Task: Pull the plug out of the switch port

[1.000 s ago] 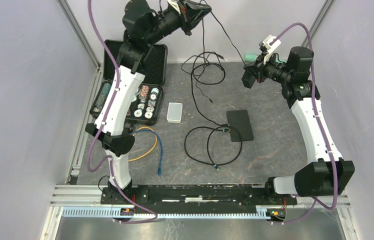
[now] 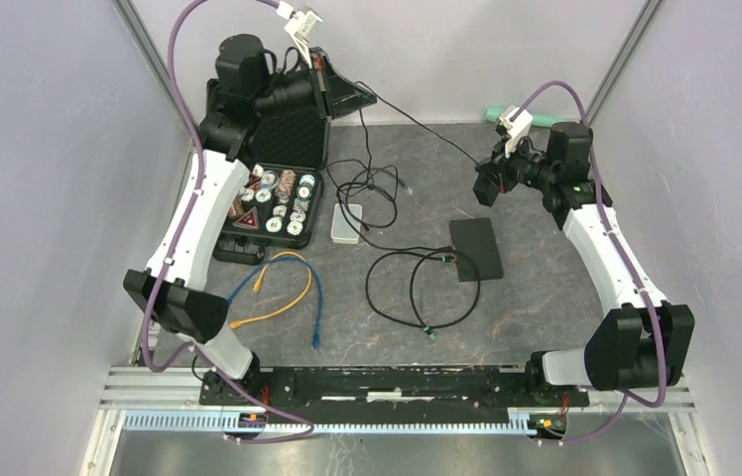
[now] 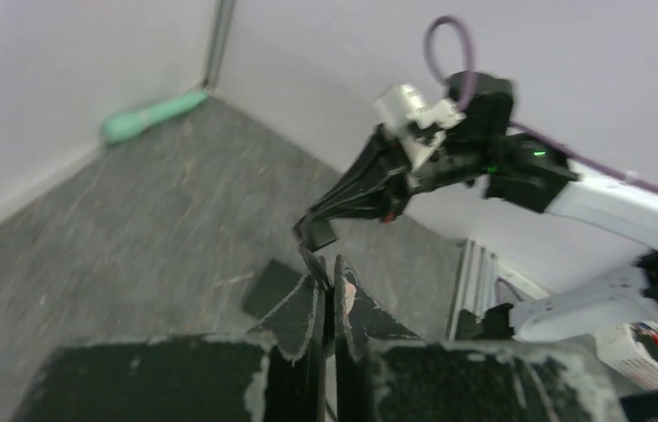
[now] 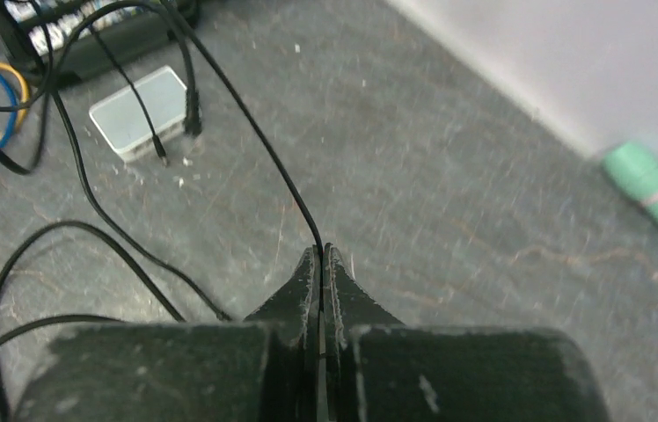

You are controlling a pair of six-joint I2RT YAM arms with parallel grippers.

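My left gripper, raised high at the back left in the top view [image 2: 357, 95], is shut on a black cable. That cable [image 2: 427, 129] stretches down to my right gripper, which is shut with the thin cable running into its fingertips, and a dark block hangs there in the top view [image 2: 486, 188]. More black cable [image 2: 367, 193] dangles and lies coiled between the arms. A black flat box [image 2: 478, 253] lies on the table with cable ends over its left edge; whether any plug sits in a port cannot be told.
An open case of parts [image 2: 283, 203], a small white box [image 4: 138, 110], blue and yellow cables [image 2: 317, 302], and a green roll [image 3: 149, 119] at the back. The table's middle front holds a looped black cable; the right side is clear.
Both arms have moved toward the front in the top view, the left one more; the dangling cables have shifted left, now over the white box.
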